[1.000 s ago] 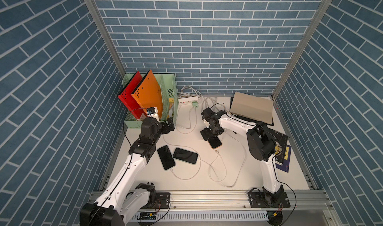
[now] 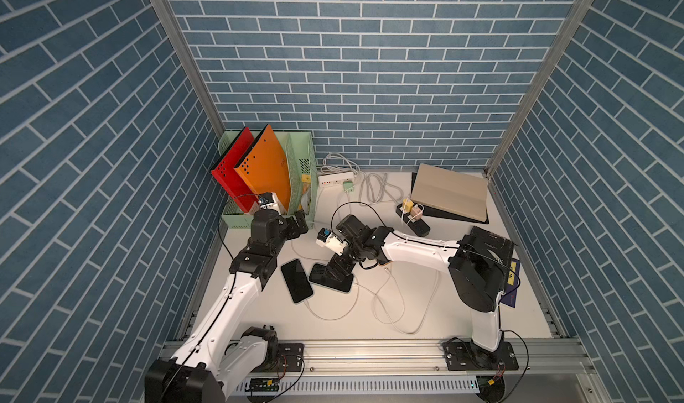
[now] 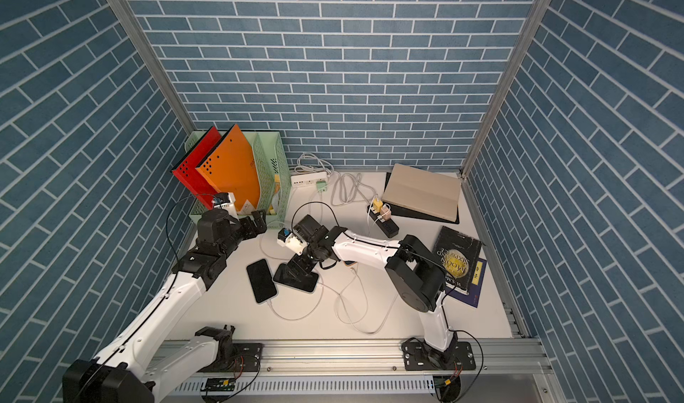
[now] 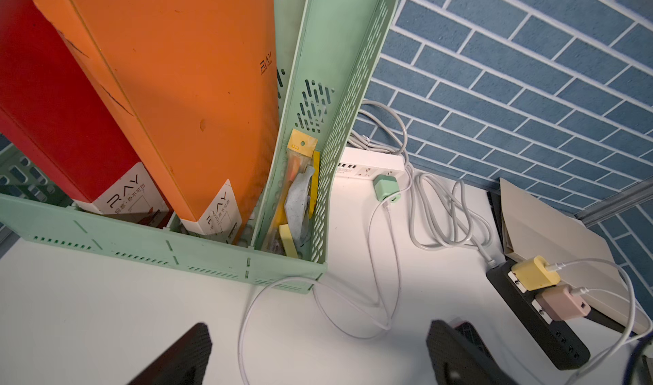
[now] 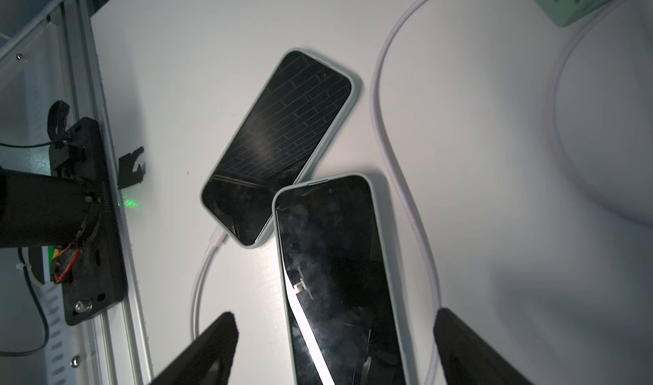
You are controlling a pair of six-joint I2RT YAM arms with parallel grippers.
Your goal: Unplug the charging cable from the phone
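Observation:
Two dark phones lie close together at the left of the table: an outer left phone (image 2: 297, 280) and a middle phone (image 2: 343, 283). A white charging cable (image 5: 202, 283) is plugged into the end of the outer phone. Over the middle phone hovers my right gripper, its fingers (image 5: 211, 351) apart to either side of that phone with nothing held. A third phone is mostly hidden under the right arm, but its dark end (image 4: 472, 337) shows in the left wrist view. My left gripper hangs open and empty in front of the green file holder.
The green file holder (image 4: 204, 262) with red and orange folders stands at the back left. A black power strip (image 4: 537, 317) with two chargers and a laptop-like slab (image 2: 452, 189) lie at the back right. Loose cables (image 2: 388, 322) cross the table; its front strip is fairly clear.
My right gripper has swung left and toward the front, from above the third phone to above the middle phone. The left arm has barely moved. The phones look unmoved where visible.

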